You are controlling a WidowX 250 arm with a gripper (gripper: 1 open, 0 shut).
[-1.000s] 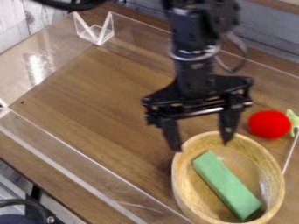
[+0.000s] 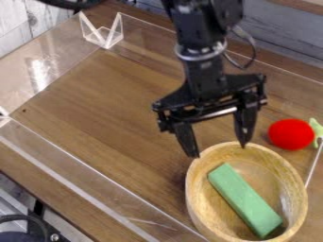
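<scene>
My black gripper (image 2: 214, 133) hangs over the back rim of a beige bowl (image 2: 205, 213), its two fingers wide open with nothing visible between them. A green block (image 2: 244, 198) lies in the bowl. A red round object (image 2: 290, 134) sits to the right of the gripper, behind the bowl.
The wooden table (image 2: 89, 123) is bare to the left. A small clear wire-like holder (image 2: 101, 28) stands at the back left. A pale green item with a thin handle (image 2: 315, 132) lies at the right edge.
The gripper has shifted slightly up in view compared with about a second ago, still open. The bowl, green block and red object look unmoved.
</scene>
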